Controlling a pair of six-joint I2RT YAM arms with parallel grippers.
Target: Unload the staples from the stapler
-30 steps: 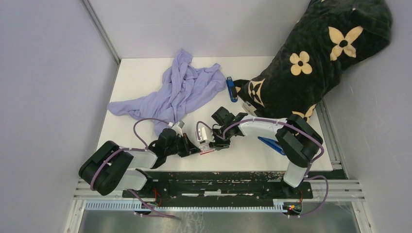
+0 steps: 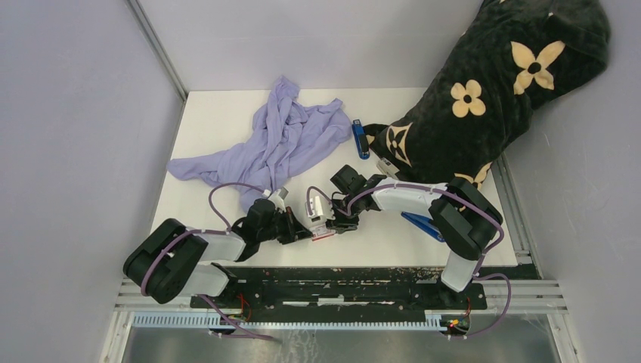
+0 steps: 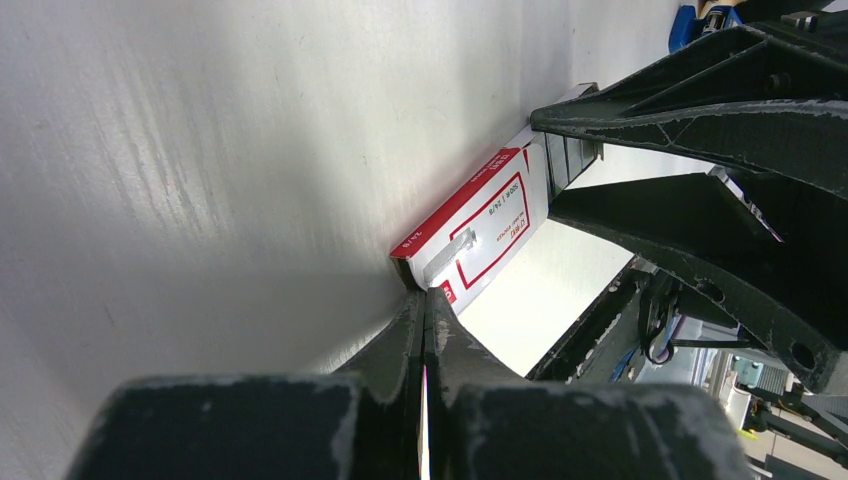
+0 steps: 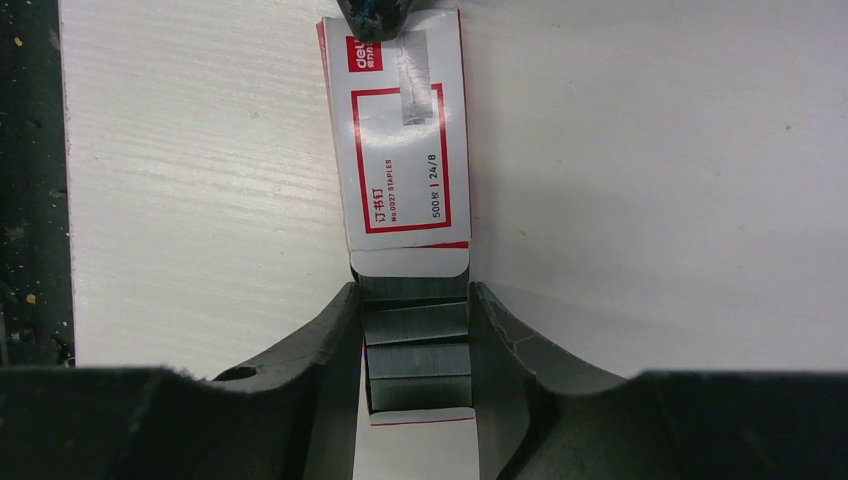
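Observation:
A red-and-white staples box (image 4: 405, 170) lies on the white table, its inner tray slid out and showing several rows of dark staples (image 4: 415, 355). My right gripper is shut on that staple-filled end, one finger on each side. My left gripper is shut, nothing seen between its fingers, its tips against the box's other end. In the top view both grippers meet over the box at the table's front middle. A blue stapler (image 2: 360, 140) lies at the back, beside the dark cushion.
A lilac cloth (image 2: 280, 136) covers the back left. The dark flowered cushion (image 2: 484, 76) fills the back right. A second blue object (image 2: 425, 225) lies partly under the right arm. Bare table shows at the front left and front right.
Very little differs; the right gripper has shifted very slightly, and the left arm looks still.

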